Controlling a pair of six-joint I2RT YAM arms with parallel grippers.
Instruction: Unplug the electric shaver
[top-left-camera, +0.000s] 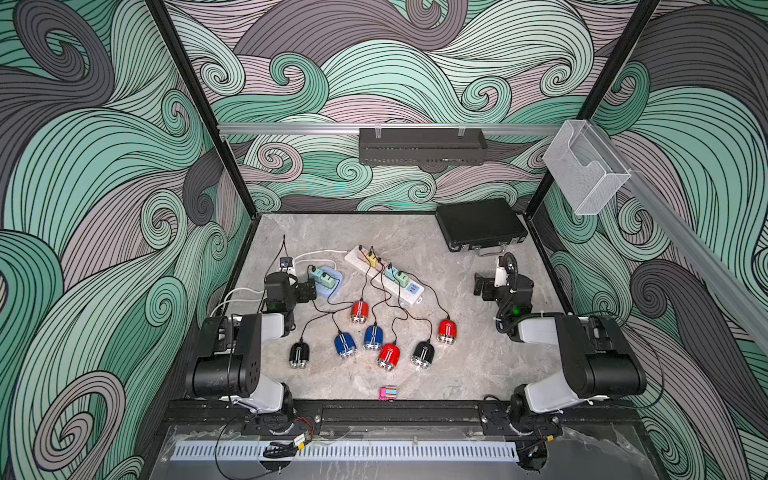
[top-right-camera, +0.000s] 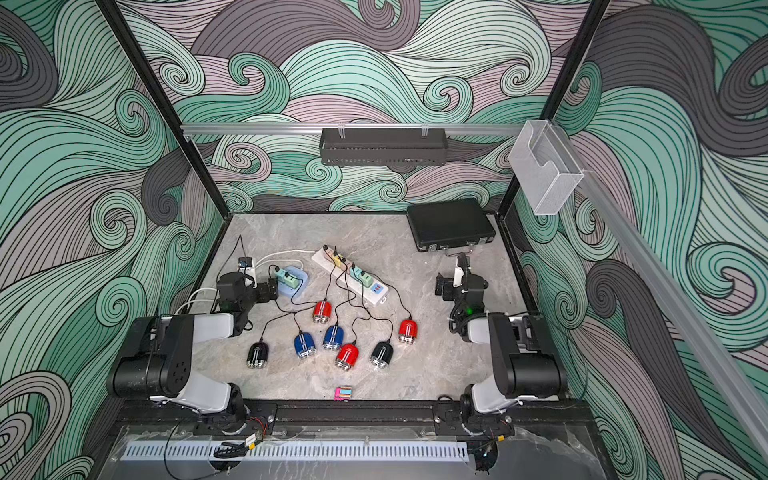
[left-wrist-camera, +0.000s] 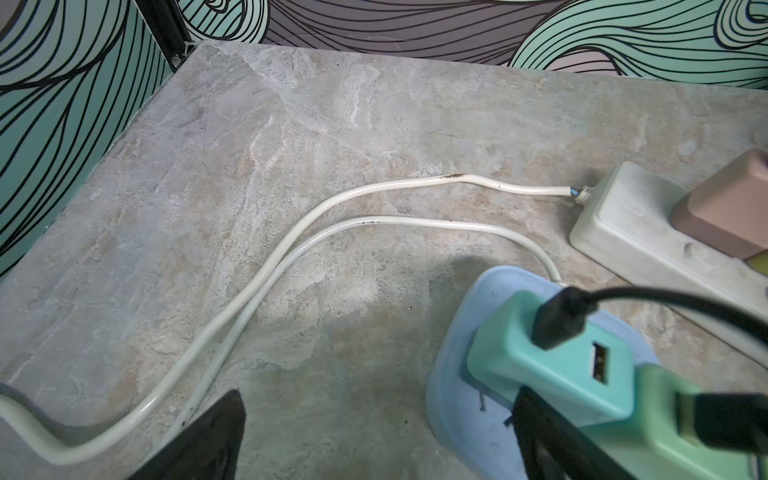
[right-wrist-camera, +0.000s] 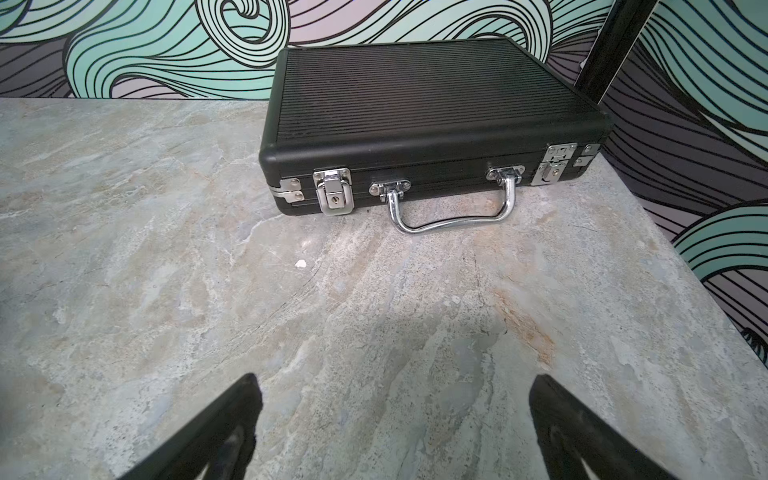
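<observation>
Several corded shavers lie on the table, among them a black shaver (top-left-camera: 299, 354), a blue shaver (top-left-camera: 345, 345) and a red shaver (top-left-camera: 447, 331). Their dark cords lead to chargers in a white power strip (top-left-camera: 414, 293) and a light-blue socket block (left-wrist-camera: 448, 384). On that block sit a teal charger (left-wrist-camera: 520, 352), a black plug (left-wrist-camera: 560, 318) in its top, and a green charger (left-wrist-camera: 648, 424). My left gripper is open beside the block, nothing between its fingers, its right finger close to the teal charger. My right gripper hangs open over bare table.
A black case (right-wrist-camera: 432, 112) occupies the back right corner. White cables (left-wrist-camera: 280, 248) run across the left side. A small colourful object (top-left-camera: 388, 393) lies at the front edge. Shaver cords cross in the middle; the table's right side is mostly clear.
</observation>
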